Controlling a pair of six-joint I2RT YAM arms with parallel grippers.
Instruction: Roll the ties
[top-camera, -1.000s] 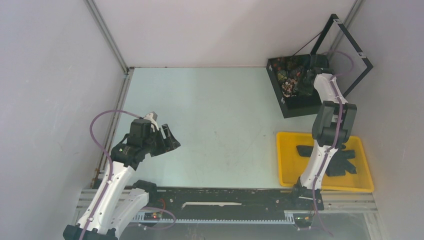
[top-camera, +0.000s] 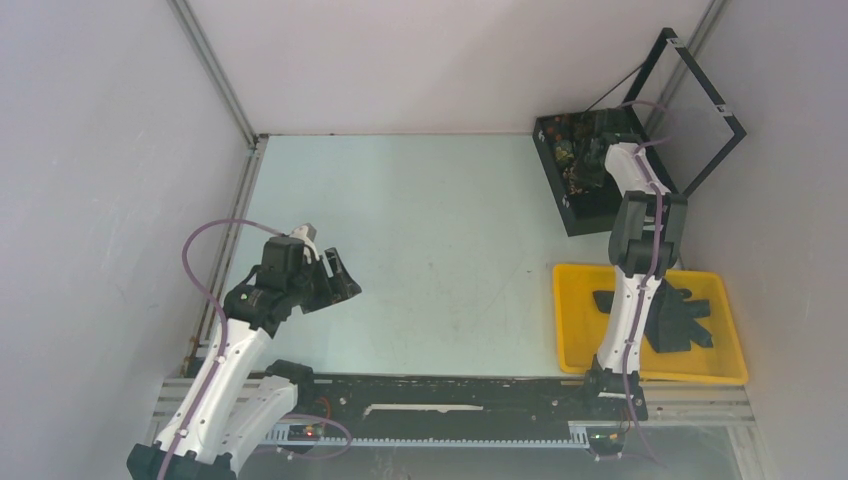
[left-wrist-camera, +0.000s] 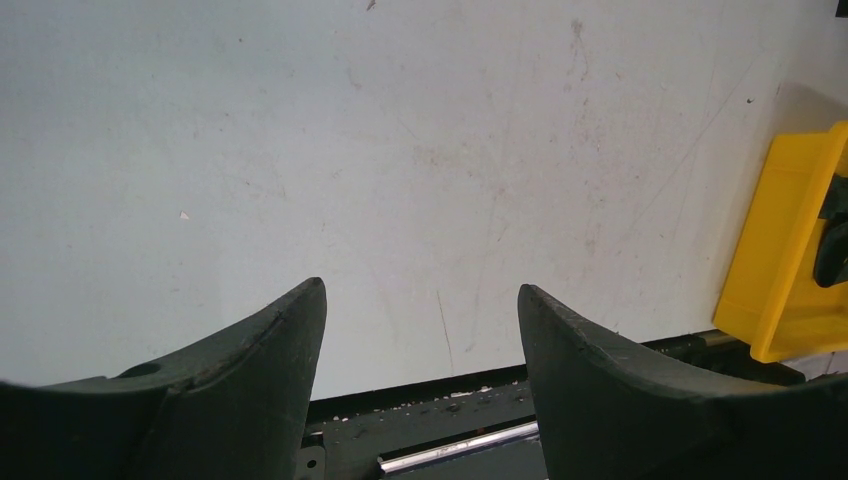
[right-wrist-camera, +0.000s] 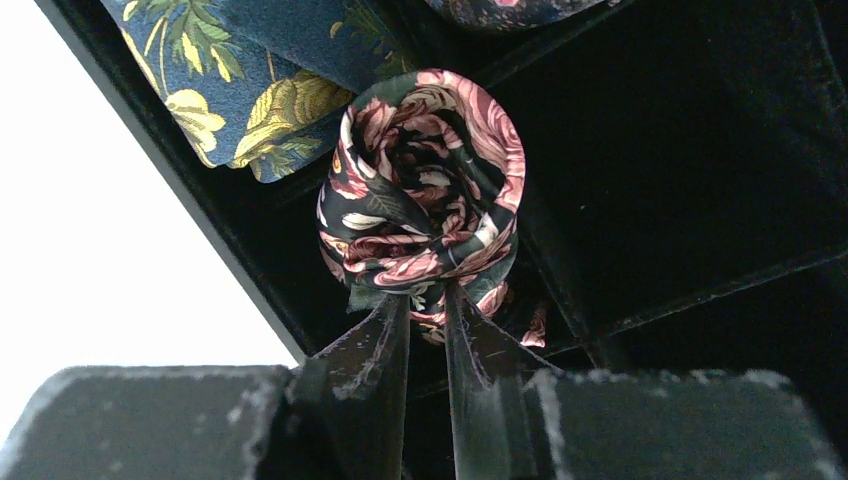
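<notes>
In the right wrist view a rolled black tie with pink flowers (right-wrist-camera: 420, 180) sits upright in a compartment of the black box (top-camera: 555, 180); my right gripper is shut on its near edge. A blue tie with yellow flowers (right-wrist-camera: 250, 90) fills the neighbouring compartment, and another floral roll (right-wrist-camera: 510, 10) shows at the top edge. My left gripper (top-camera: 330, 270) hangs open over the left of the table, nothing between its fingers.
The box's lid (top-camera: 730, 125) stands raised at the back right. A yellow tray (top-camera: 565, 315) with dark cloths lies at the front right. The middle of the table is clear.
My right arm has swung slightly left over the box. The left arm has barely moved.
</notes>
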